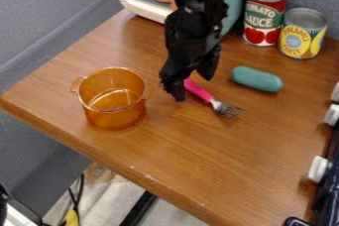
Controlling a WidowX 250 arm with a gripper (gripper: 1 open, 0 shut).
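Observation:
My black gripper (181, 83) hangs over the middle of the table, low at the handle end of a fork with a pink handle (200, 93) and metal tines pointing right. Whether its fingers are open or shut on the handle is hard to tell. An orange translucent pot (113, 101) stands to the left of the gripper. A teal oblong object (257, 78) lies right of the fork.
A tomato can (264, 17) and a yellow can (302, 35) stand at the back right. A teal-and-white appliance is behind the arm. A dark object with white knobs (318, 168) lines the right edge. The front of the table (199, 175) is clear.

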